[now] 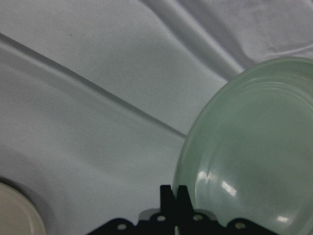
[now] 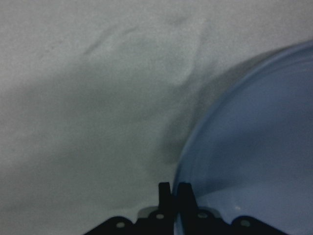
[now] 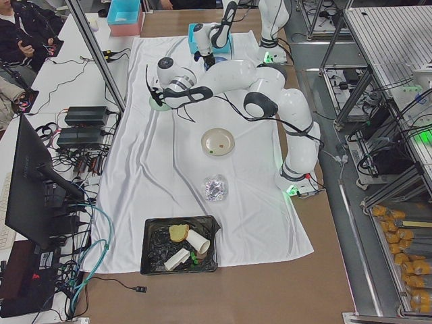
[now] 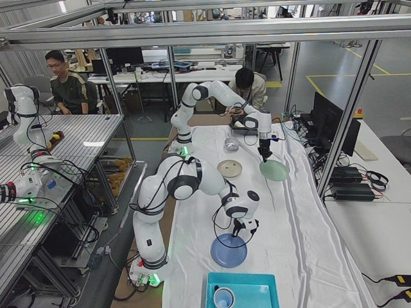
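A green plate [image 4: 275,170] hangs above the white cloth, with my left gripper shut on its rim; in the left wrist view it fills the right side. A blue plate [image 4: 225,255] lies nearer the right camera, with my right gripper shut on its rim. A beige plate [image 3: 217,142] lies mid-cloth, and part of it shows at the lower left of the left wrist view.
A black tray [image 3: 162,263] holds white cups and food-like items. Something silvery and crumpled lies near it. A turquoise tray [image 4: 253,289] with a cup [image 4: 223,298] stands beyond the blue plate. A monitor [image 3: 34,189] stands beside the cloth.
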